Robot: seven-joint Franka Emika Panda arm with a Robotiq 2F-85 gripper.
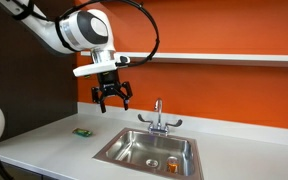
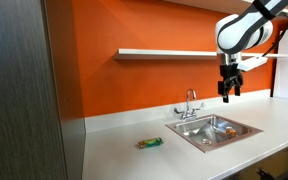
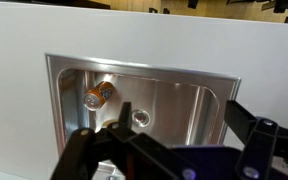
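Note:
My gripper (image 1: 114, 106) hangs open high above the counter, with nothing between its fingers. In the wrist view the two dark fingers (image 3: 87, 145) stand wide apart, with the sink beneath them. An orange can (image 3: 99, 95) stands upright in the metal sink (image 3: 144, 68), near one corner of the basin. It also shows as a small orange shape at the sink's right side in exterior view 1. A green and yellow package (image 1: 82, 132) rests on the counter to the left of the sink, well away from it.
A faucet (image 1: 158, 118) with two handles rises behind the sink. Along the orange wall runs a white shelf (image 2: 174, 52). The white counter (image 1: 234, 150) is bare to the right of the sink in exterior view 1.

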